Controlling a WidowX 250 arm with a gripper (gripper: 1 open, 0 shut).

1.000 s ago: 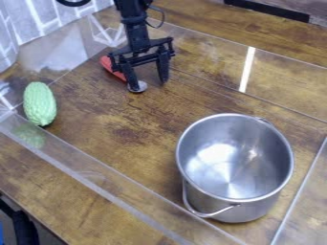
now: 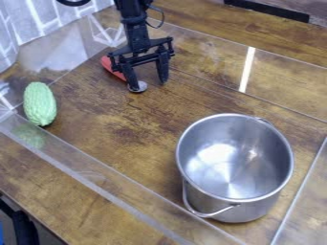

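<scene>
The black robot gripper [image 2: 141, 59] is low over the wooden table at the upper middle. A red object [image 2: 113, 67] with a pale round end lies beneath and to the left of it, partly hidden by the gripper. Whether the fingers hold it or are open is hard to tell. A pale green cabbage-like vegetable [image 2: 38, 103] lies at the left. A large steel pot [image 2: 232, 160] stands at the lower right.
Clear plastic edges or walls border the wooden work area at left, front and right. The middle and upper right of the table [image 2: 166, 120] are clear.
</scene>
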